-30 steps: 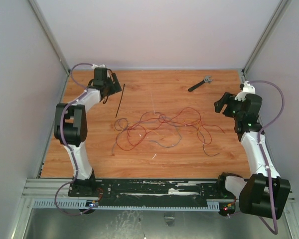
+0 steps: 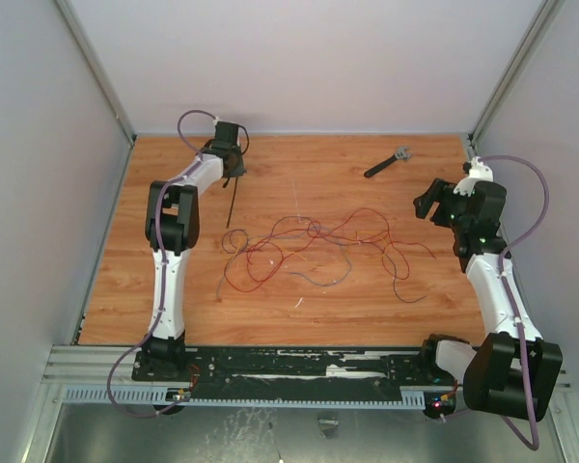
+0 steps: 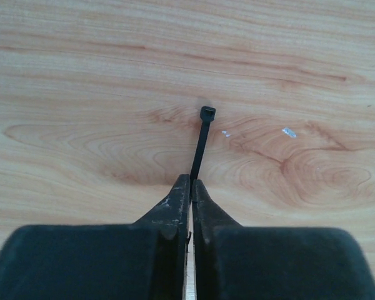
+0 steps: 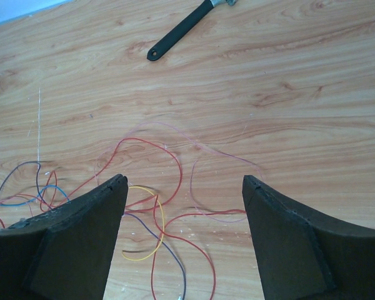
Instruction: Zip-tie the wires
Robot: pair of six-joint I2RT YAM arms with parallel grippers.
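Observation:
A black zip tie (image 3: 203, 134) lies at the back left of the board. My left gripper (image 2: 234, 170) is over it, and in the left wrist view its fingertips (image 3: 182, 185) meet on the tie's shaft, with the square head beyond them. The tangled red, blue, yellow and pale wires (image 2: 309, 231) are spread across the middle and right of the board, also in the right wrist view (image 4: 172, 153). My right gripper (image 2: 430, 201) hangs open at the right side with nothing between its fingers.
An adjustable wrench (image 2: 379, 166) with a black handle lies at the back right. The wooden board (image 2: 125, 299) is clear at the front left, and pale walls border it at the back and sides.
My left gripper has moved right onto the zip tie, and its fingers have closed together on it. The right arm and the wires have not moved.

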